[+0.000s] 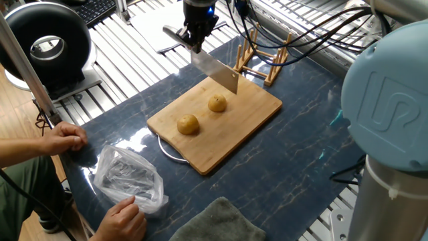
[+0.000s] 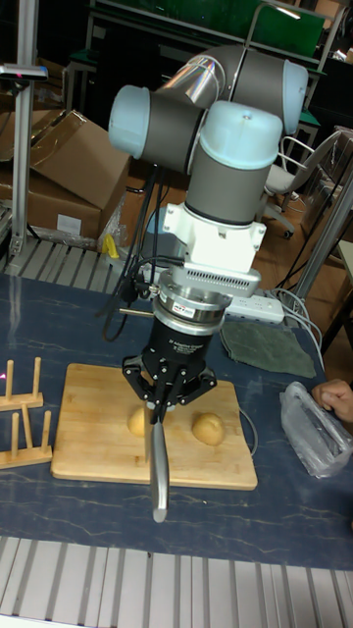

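My gripper [image 2: 159,399] is shut on the handle of a cleaver-like knife [image 1: 215,69], which it holds up above the far side of the cutting board. In exterior view 3 the knife's metal handle [image 2: 159,482] points toward that camera, and its blade is seen nearly edge-on. On the wooden cutting board [image 1: 231,137] sit two yellow-brown, potato-like round pieces. One piece [image 1: 188,124] is near the board's handle end; the other piece [image 1: 217,102] lies closer to the blade, which is apart from both.
A wooden peg rack [image 1: 269,75] stands behind the board. A clear plastic bag [image 1: 130,179] and a grey cloth [image 1: 219,222] lie on the dark table. A person's hands [image 1: 122,219] rest at the table's edge. Cables hang near the arm.
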